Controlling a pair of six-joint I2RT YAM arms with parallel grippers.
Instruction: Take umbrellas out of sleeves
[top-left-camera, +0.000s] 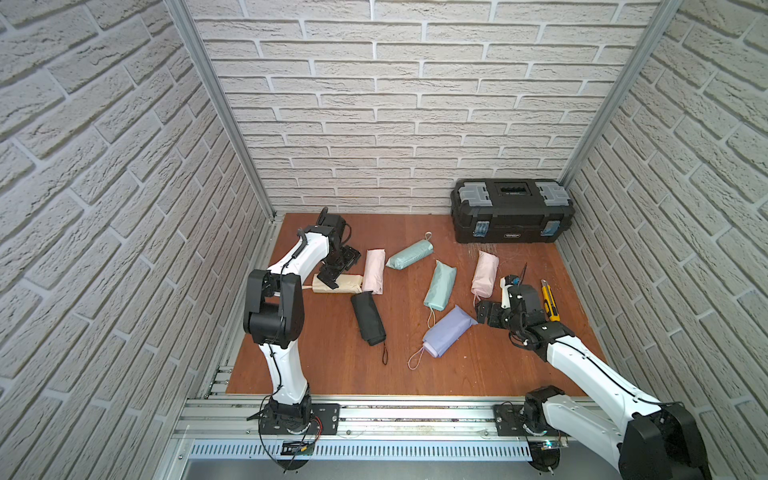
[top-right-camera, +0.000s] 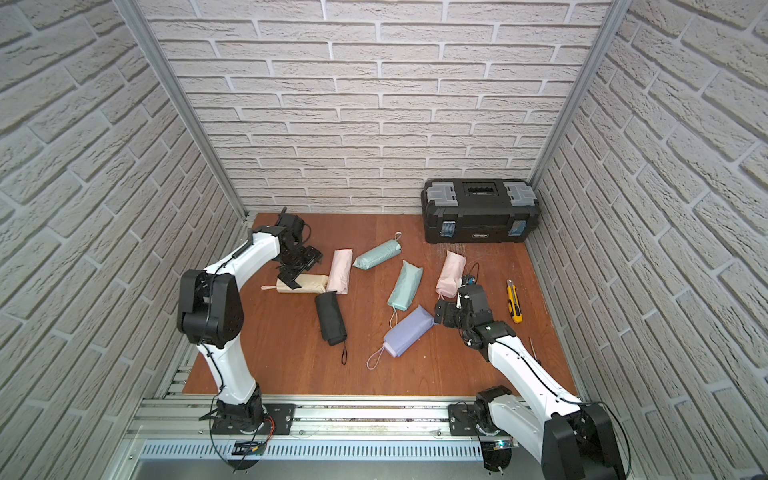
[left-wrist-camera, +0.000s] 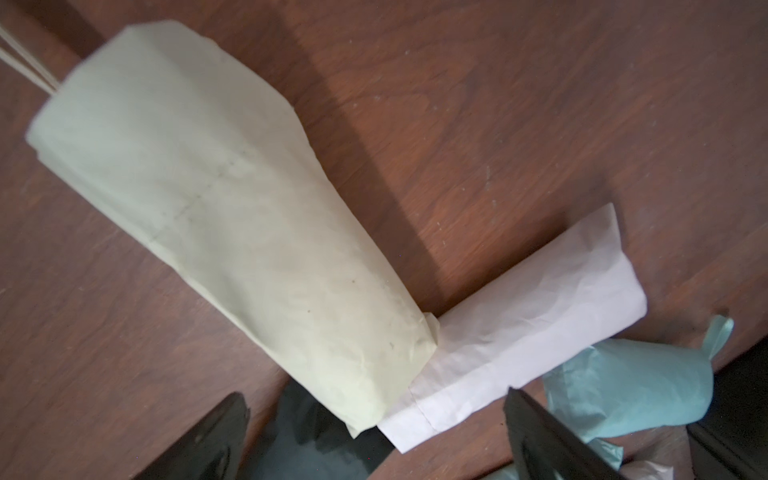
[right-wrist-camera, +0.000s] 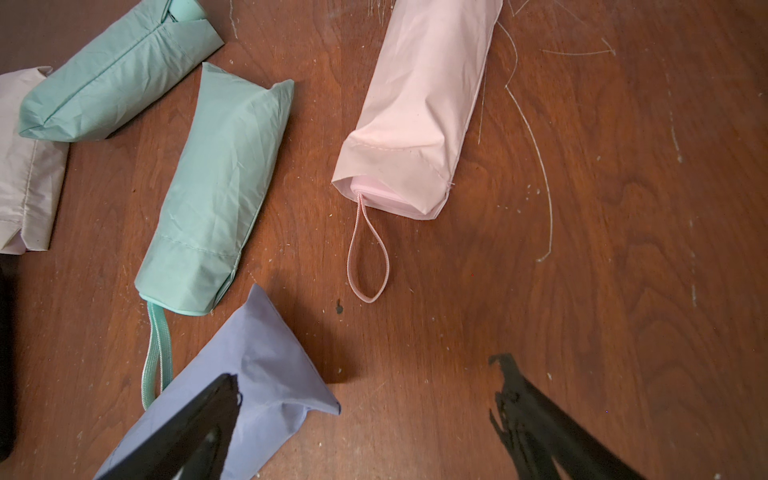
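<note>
Sleeved umbrellas lie on the table: cream (left-wrist-camera: 240, 224), pink (top-left-camera: 373, 271) (right-wrist-camera: 416, 112), mint (right-wrist-camera: 204, 192) (top-left-camera: 410, 253), lavender (top-left-camera: 448, 332) and black (top-left-camera: 368, 318). My left gripper is open above the cream one's end, with nothing held. My right gripper is open above the table beside the lavender one and below the right pink one's strap, with nothing between its fingers.
A black toolbox (top-left-camera: 512, 216) stands at the back right. A yellow cutter (top-right-camera: 514, 301) lies at the right edge. Bare wood shows at the front left and back left of the table.
</note>
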